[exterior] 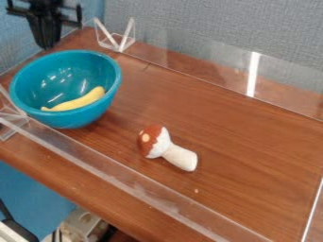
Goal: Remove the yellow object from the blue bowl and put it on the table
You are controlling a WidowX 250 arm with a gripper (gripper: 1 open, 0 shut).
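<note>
A curved yellow object (78, 99), banana-like, lies inside the blue bowl (94, 115), against its lower inner wall. The bowl stands at the left of the wooden table. Up at the top left corner is my black gripper (47, 43), above and behind the bowl's far rim and clear of the yellow object. It is dark and blurred, its fingers merge into one shape, and nothing yellow shows at it. Part of the arm is cut off by the top edge of the view.
A mushroom-shaped toy (168, 149) with a red-brown cap lies on the table (246, 142) near the middle. Clear walls edge the table, and a clear plastic bracket (116, 38) stands behind the bowl. The right side is bare.
</note>
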